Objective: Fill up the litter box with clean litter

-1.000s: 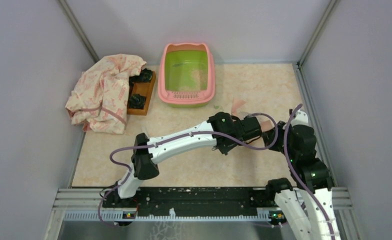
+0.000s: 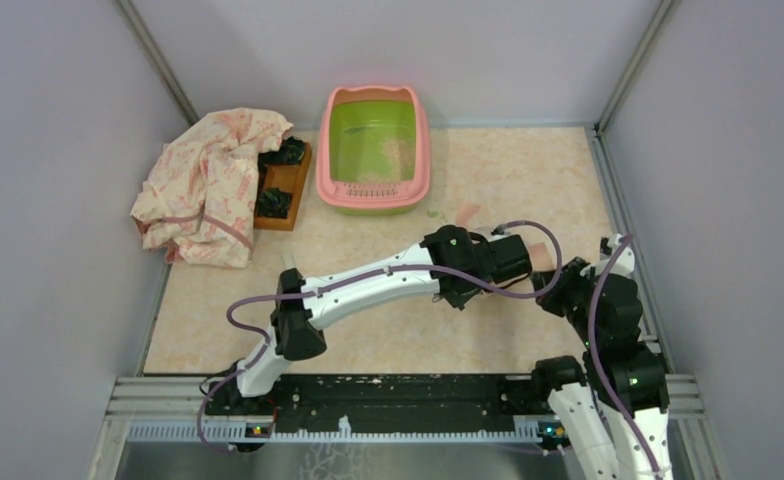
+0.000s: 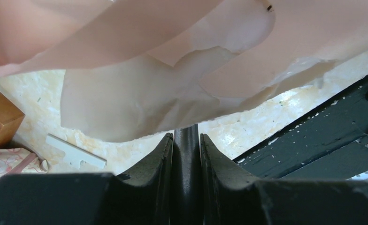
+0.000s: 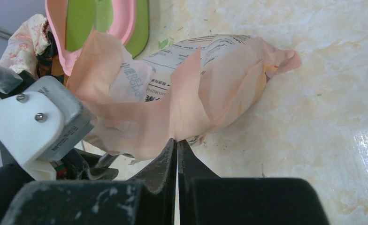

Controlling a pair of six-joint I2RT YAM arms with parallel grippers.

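Observation:
A pink-rimmed green litter box (image 2: 372, 140) stands at the back centre. A crumpled pinkish litter bag (image 4: 229, 79) with printed lining lies on the table, partly hidden under the left arm in the top view. My left gripper is part open at the bag's lower edge, a dark rod-like thing between its fingers. My right gripper is shut at the bag's near edge, where the thin pink wrapper meets its fingertips; whether it pinches it cannot be told.
A floral cloth (image 2: 208, 180) lies at the back left beside a wooden tray (image 2: 288, 175) holding dark bundles. A pale flat piece (image 3: 76, 150) lies on the table at left. The table's back right and front middle are mostly clear.
The right arm has moved down and rightward in the top view over the last second. My left arm has shifted slightly rightward near the bag.

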